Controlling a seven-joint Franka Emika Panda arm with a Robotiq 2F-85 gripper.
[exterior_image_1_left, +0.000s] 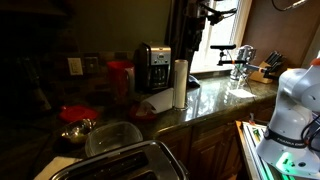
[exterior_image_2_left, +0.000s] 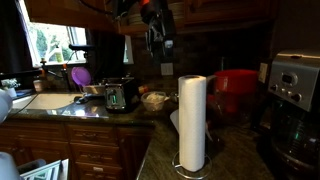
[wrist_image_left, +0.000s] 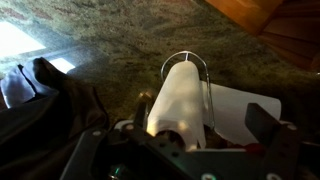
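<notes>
A white paper towel roll (exterior_image_1_left: 180, 84) stands upright on the counter. In exterior view 2 the roll (exterior_image_2_left: 192, 125) rests on a thin wire holder (exterior_image_2_left: 178, 166). My gripper (exterior_image_2_left: 160, 50) is above the counter, higher than the roll's top and apart from it. From the wrist view, the roll (wrist_image_left: 181, 95) is seen from above, its top end between the two dark fingers of my gripper. The fingers stand wide open and hold nothing. Part of the roll's near end is dim.
A coffee maker (exterior_image_1_left: 153, 68) and a red container (exterior_image_1_left: 120, 77) stand behind the roll. A glass bowl (exterior_image_1_left: 113, 137) and metal toaster stand nearer. Right of the roll, a stretch of counter is clear.
</notes>
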